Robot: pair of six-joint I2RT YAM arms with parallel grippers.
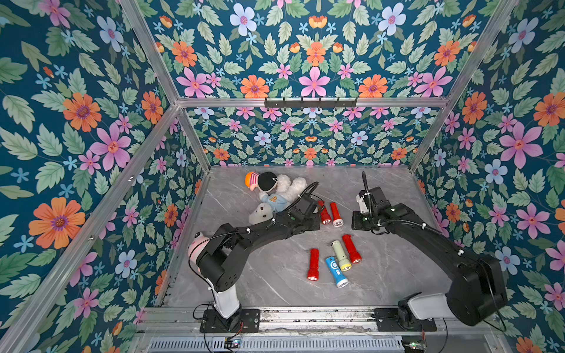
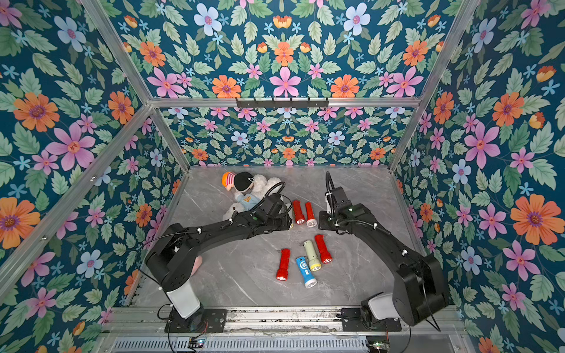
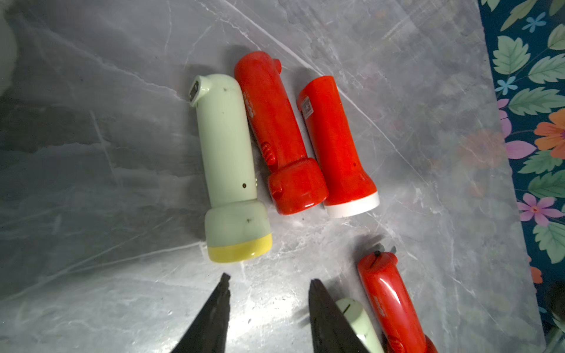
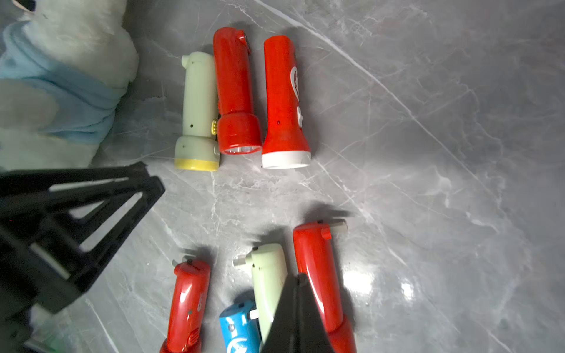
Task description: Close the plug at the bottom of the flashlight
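Three flashlights lie side by side at the back: a pale green one (image 3: 226,147), a red one (image 3: 276,123) and a red one with a white rim (image 3: 335,138). My left gripper is part open, its fingers empty, in front of the pale green one's yellow head. Closer to the front lie a red flashlight (image 4: 188,300), a blue one (image 4: 241,326), a second pale green one (image 4: 269,282) and another red one (image 4: 317,276). The tail flaps of these reds and the second pale green one stick out. My right gripper is shut, nothing showing between its fingers, above the front group.
Plush toys (image 1: 276,197) lie at the back left, beside the left arm. In the right wrist view the left gripper's black frame fills the left side. Bare grey table (image 4: 447,176) stretches to the right.
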